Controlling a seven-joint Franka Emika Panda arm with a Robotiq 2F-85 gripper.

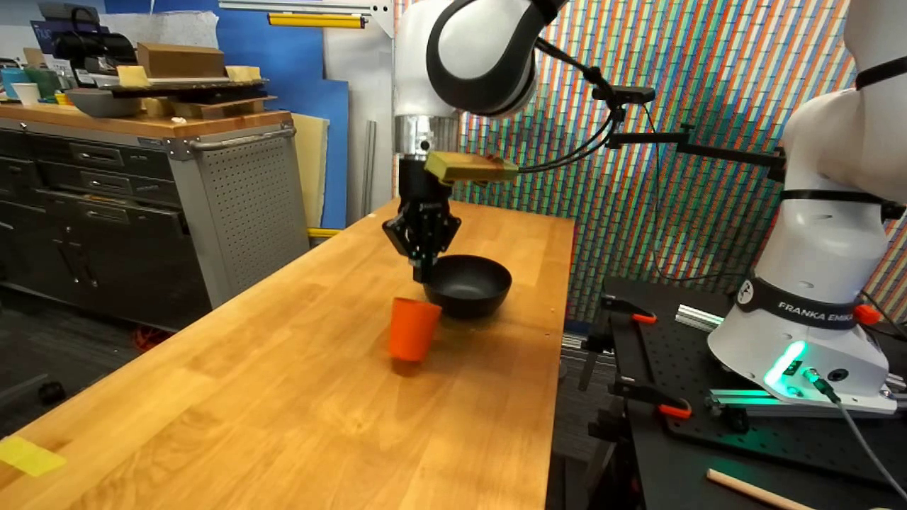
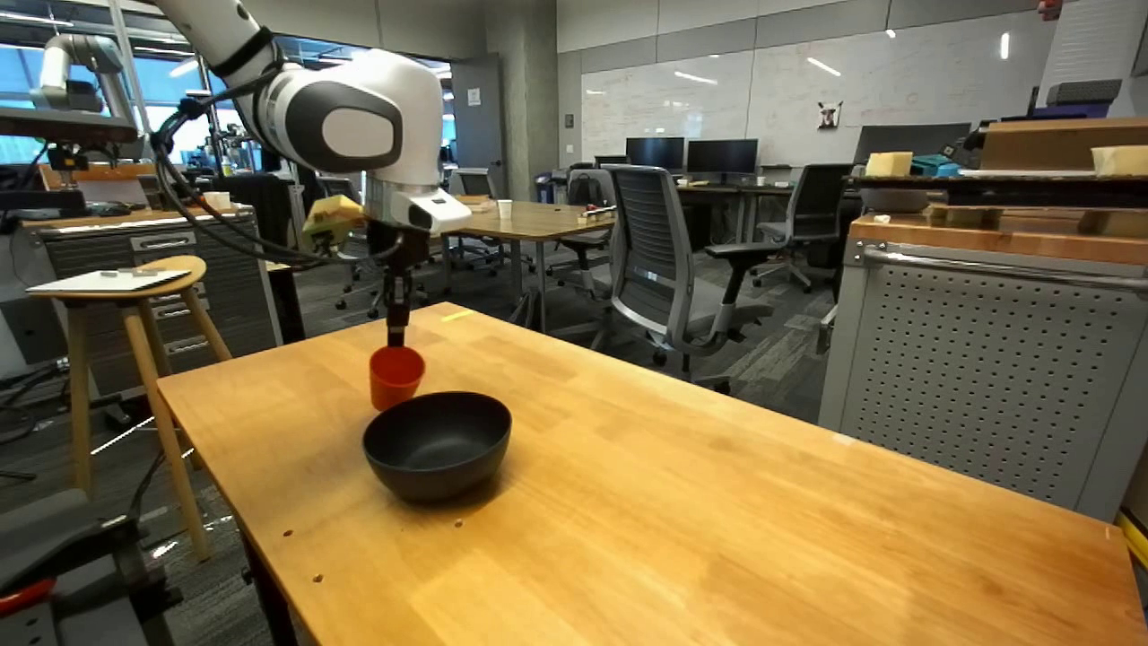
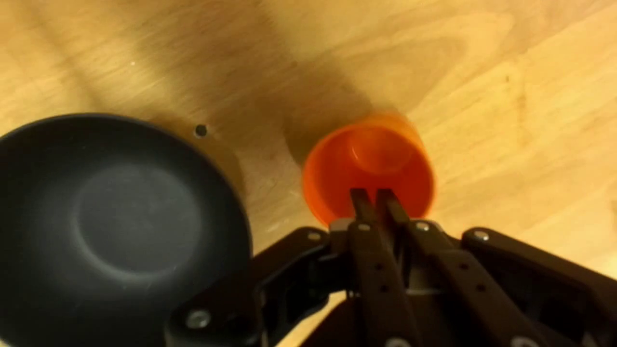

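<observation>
An orange cup [image 1: 412, 330] is tilted beside the black bowl [image 1: 465, 287], its base just above a dark patch on the tabletop in exterior view 1. My gripper [image 1: 421, 276] is right above it, its fingers nearly together. A strip of table seems to show between fingertips and rim there. In exterior view 2 the fingertips meet the top edge of the cup [image 2: 395, 379]. The wrist view has both fingertips of the gripper over the mouth of the cup [image 3: 384, 156]; no wall shows pinched between them. Whether they touch it is hidden.
The bowl [image 3: 139, 220] looks empty and sits close to the cup. Around both, the wooden table [image 2: 753, 484] is mostly clear. A piece of yellow tape [image 1: 32, 456] lies at the table's near left corner.
</observation>
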